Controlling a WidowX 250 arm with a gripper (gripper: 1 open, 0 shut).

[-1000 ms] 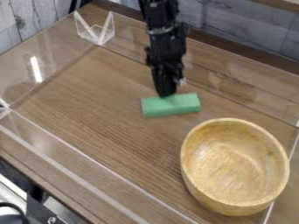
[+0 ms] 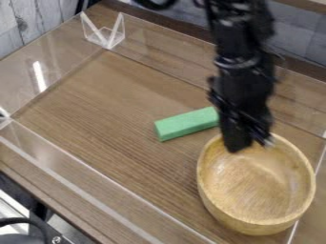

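The black robot arm reaches down from the top to my gripper (image 2: 239, 138), which is low over the back of a large tan bowl (image 2: 253, 195) at the lower right. The gripper is shut, with nothing visible between its fingers. A green block (image 2: 181, 125) lies on the wooden table just left of the gripper, behind the bowl's left side, its right end partly hidden by the arm.
A clear plastic V-shaped piece (image 2: 105, 33) stands at the back left. Dark cables are at the bottom-left corner. The left and middle of the table (image 2: 95, 114) are clear.
The arm has moved forward and to the right, from over the green block to the back of the bowl. The block stays on the table.
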